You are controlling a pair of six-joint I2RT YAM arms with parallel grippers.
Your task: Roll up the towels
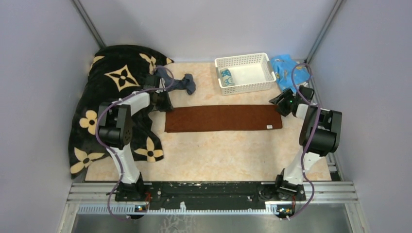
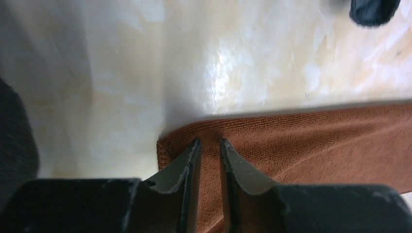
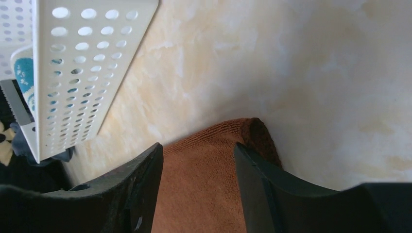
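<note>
A long folded brown towel (image 1: 221,116) lies flat across the middle of the table, a white label near its right end. At its upper left corner my left gripper is shut on the towel's edge, as the left wrist view shows. At the upper right corner my right gripper stands open, its fingers either side of the towel's top, close to the folded corner.
A white basket (image 1: 245,87) holding a small rolled cloth stands behind the towel. A blue cloth (image 1: 286,70) lies back right, a grey cloth (image 1: 187,82) back left, and a black patterned blanket (image 1: 92,121) fills the left. The front table is clear.
</note>
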